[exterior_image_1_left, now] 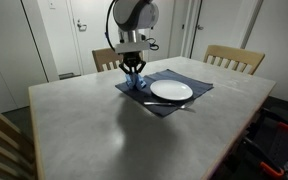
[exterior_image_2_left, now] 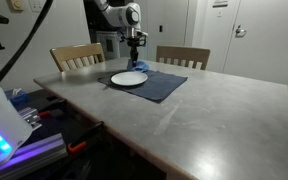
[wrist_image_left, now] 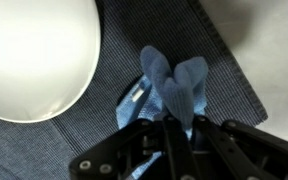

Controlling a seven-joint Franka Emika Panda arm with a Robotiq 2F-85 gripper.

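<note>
A bunched light-blue cloth [wrist_image_left: 177,83] pokes up between the fingers of my gripper in the wrist view, and the fingers are shut on it. Folds of the same cloth spread beneath, over a dark ribbed placemat [wrist_image_left: 124,30]. In exterior view 1 the cloth [exterior_image_1_left: 135,83] is at the far left part of the mat, with my gripper [exterior_image_1_left: 134,68] right above it. Whether the cloth's underside touches the mat cannot be made out. A small shiny piece [wrist_image_left: 136,95] shows beside the cloth; what it is stays unclear.
A white plate [exterior_image_1_left: 171,89] lies on the mat close to the cloth. Some pale utensil [exterior_image_1_left: 166,104] rests along the plate's near side. Wooden chairs [exterior_image_1_left: 234,58] stand around the table. The left and front of the white table [exterior_image_1_left: 79,120] are bare.
</note>
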